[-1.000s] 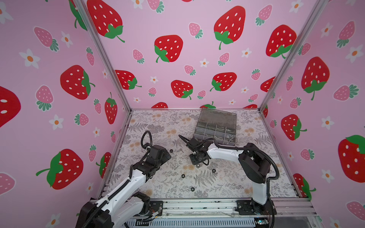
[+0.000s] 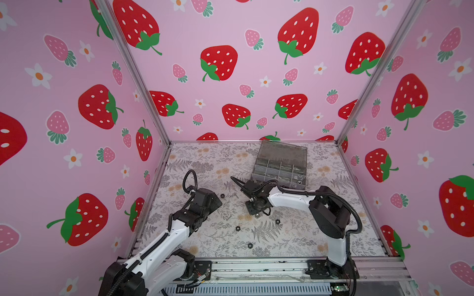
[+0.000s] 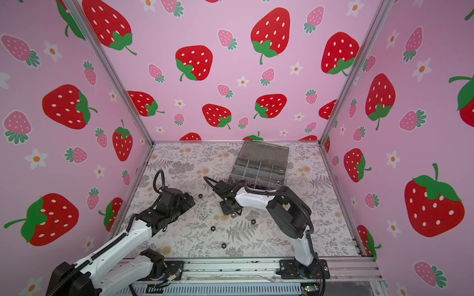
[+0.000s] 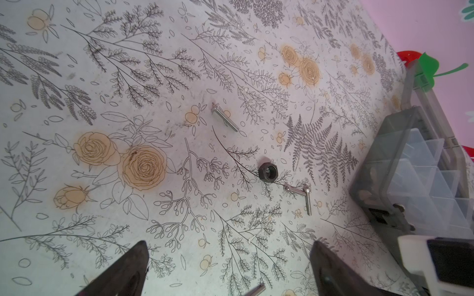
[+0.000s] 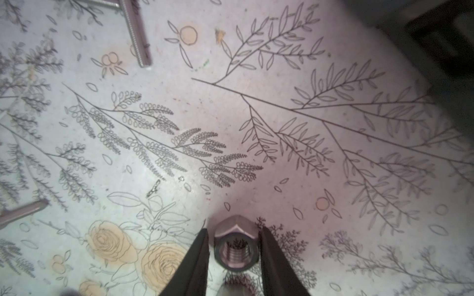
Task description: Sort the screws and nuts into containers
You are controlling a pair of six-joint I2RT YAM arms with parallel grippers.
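Observation:
In the right wrist view a grey metal nut (image 5: pixel 236 242) lies on the patterned surface between the fingertips of my right gripper. The fingers stand a little apart around it, with a narrow gap on its left side. Just below that nut, part of another rounded metal piece (image 5: pixel 236 288) shows. My left gripper is wide open over the surface, holding nothing. Its wrist view has a dark nut (image 4: pixel 268 172), a screw (image 4: pixel 224 117) above it, and two more screws (image 4: pixel 308 199) touching or nearly so at its lower right.
A grey divided box (image 2: pixel 279 170) with its lid open stands at the back right, behind the right arm. Loose nuts (image 2: pixel 238 228) lie scattered in front. The back left of the surface is clear.
My right gripper has shifted very slightly, its hand turning a little. The left arm and the loose nuts have stayed where they were.

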